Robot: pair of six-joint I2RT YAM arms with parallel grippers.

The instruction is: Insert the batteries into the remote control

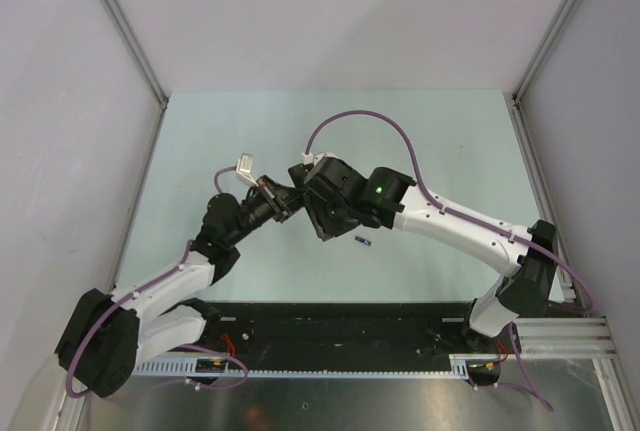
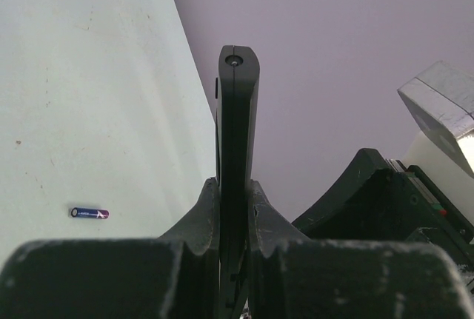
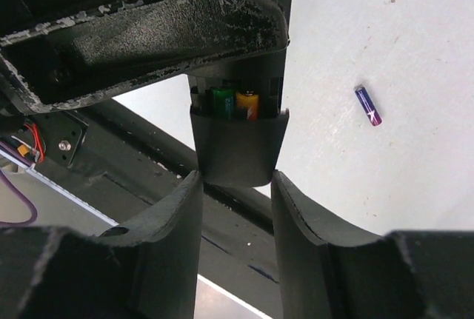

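Note:
The black remote control (image 2: 237,112) stands on edge in the left wrist view, and my left gripper is shut on it. In the right wrist view a green battery (image 3: 222,102) and an orange battery (image 3: 247,104) lie side by side in its battery bay. A dark cover-like piece (image 3: 241,149) hides their lower part. My right gripper has its fingertips apart at the two lower corners of that piece; whether they grip it is unclear. A loose blue-purple battery (image 3: 368,105) rests on the table.
Both arms meet closely above the middle of the pale table (image 1: 440,141), the right forearm reaching across from the right. Wide areas at the back and right are bare. A dark rail (image 1: 340,336) runs along the front edge.

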